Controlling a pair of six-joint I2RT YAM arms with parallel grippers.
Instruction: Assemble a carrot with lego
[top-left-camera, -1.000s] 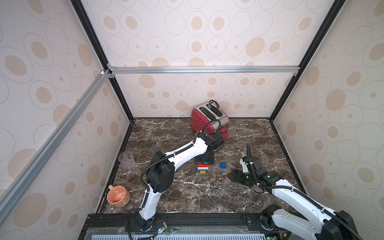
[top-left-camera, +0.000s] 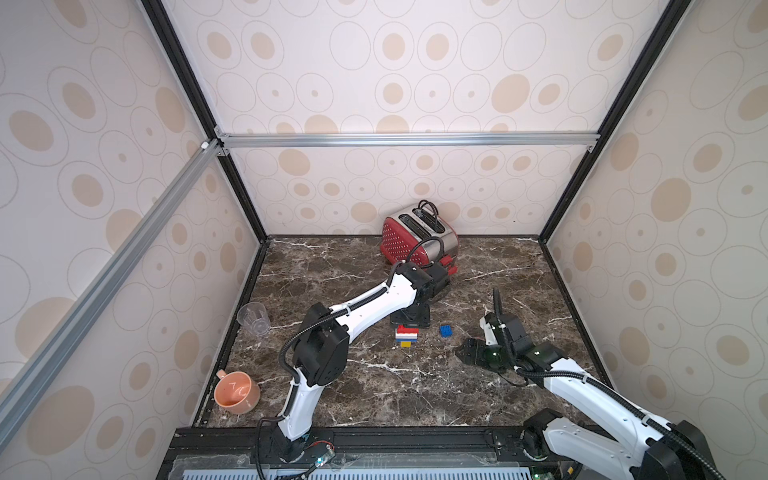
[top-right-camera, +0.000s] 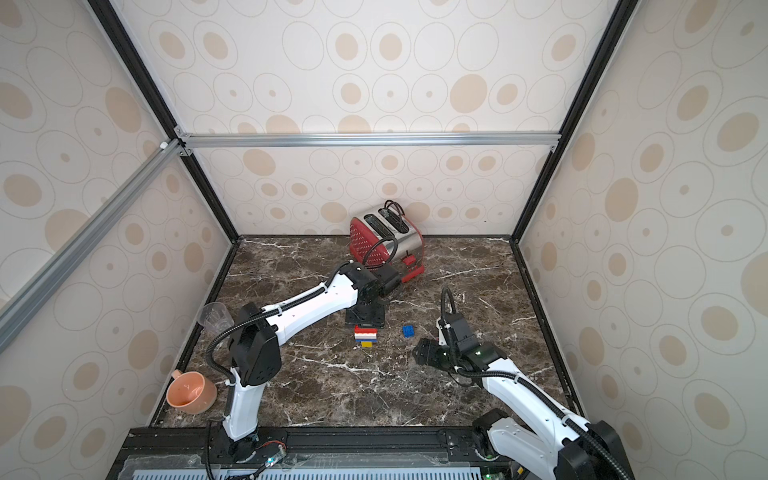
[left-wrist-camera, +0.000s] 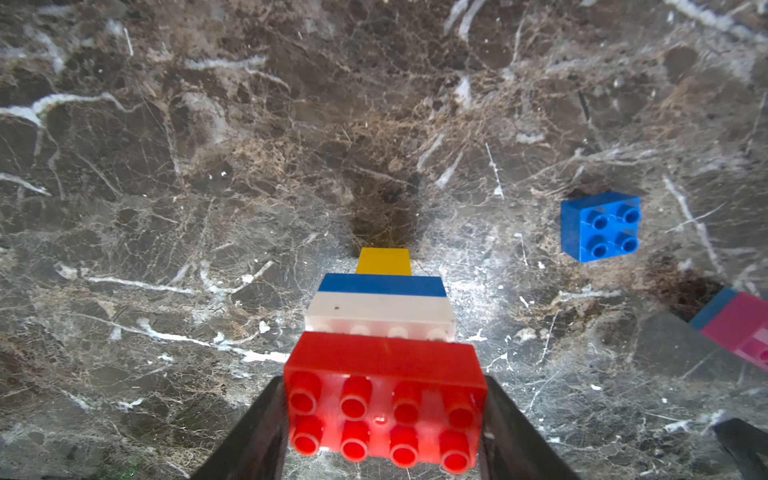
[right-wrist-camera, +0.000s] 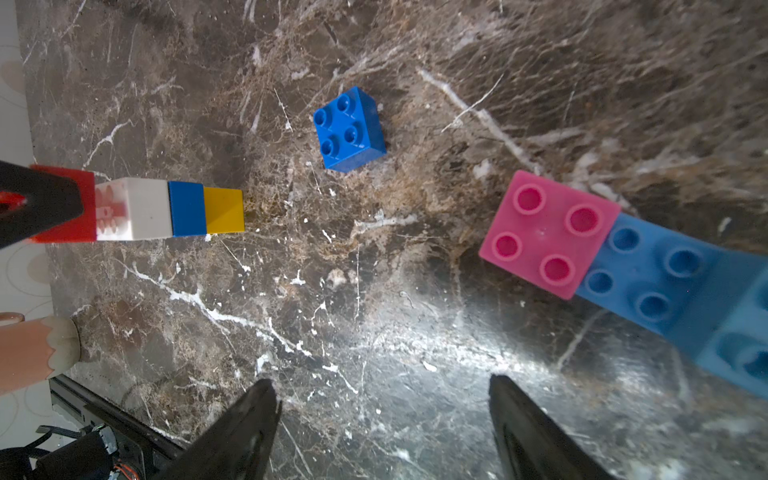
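Note:
My left gripper is shut on a red brick (left-wrist-camera: 384, 356), one finger at each side of it. Beyond the red one, in line, come a white brick (left-wrist-camera: 380, 312), a blue brick (left-wrist-camera: 381, 285) and a narrower yellow brick (right-wrist-camera: 224, 209); they look joined as one stack. A loose blue brick (right-wrist-camera: 349, 130), studs showing, lies on the table to the right of that stack. A pink brick (right-wrist-camera: 550, 233) sits against blue bricks (right-wrist-camera: 652, 272) at the right wrist view's right side. My right gripper stands open, empty between its fingers.
At the back of the table stands a red and silver toaster (top-left-camera: 420, 232). A clear cup (top-left-camera: 254, 318) and an orange mug (top-left-camera: 237, 392) are on the left. Bare marble tabletop (top-left-camera: 392, 396) spreads in front of the bricks.
My left gripper has barely shifted, with the brick stack still in its fingers. The right arm, the loose blue brick and everything else look the same.

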